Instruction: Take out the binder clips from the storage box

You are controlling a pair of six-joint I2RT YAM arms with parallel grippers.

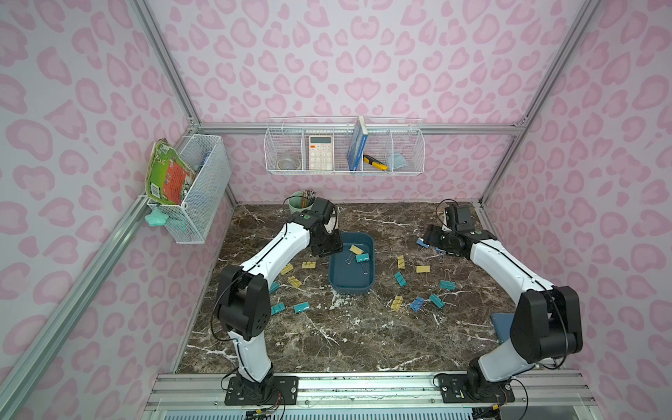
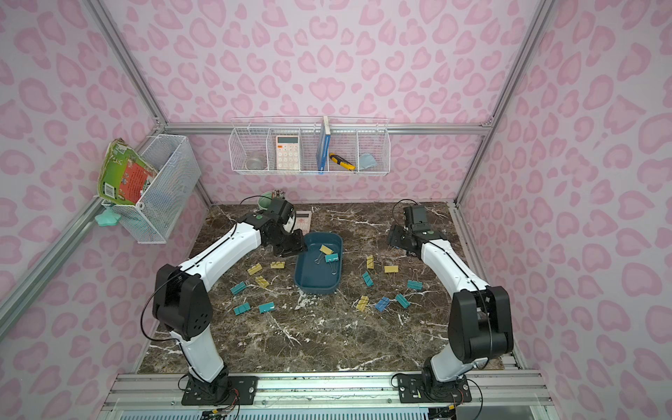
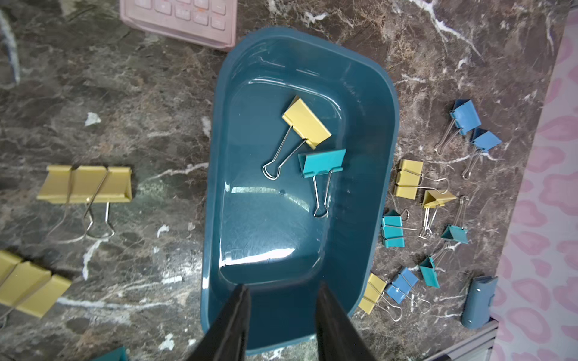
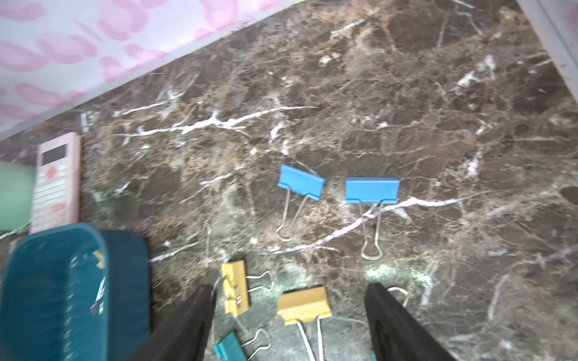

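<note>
The storage box (image 3: 212, 198) is a dark teal bin in the middle of the table. Inside lie a yellow binder clip (image 3: 308, 122) and a teal binder clip (image 3: 322, 162), side by side toward its far end. My left gripper hovers above the box, its fingers parted and nothing between them; in the top left view it is by the box's left rim. My right gripper is over the right side of the table, fingers wide apart and empty. Two blue binder clips (image 4: 372, 190) lie on the table in its view.
Several yellow, teal and blue clips lie loose on both sides of the box, such as a yellow one (image 1: 422, 268) at right and a teal one (image 1: 301, 307) at left. A pink calculator (image 3: 180, 18) and a green cup (image 1: 296, 203) stand behind. The front table is clear.
</note>
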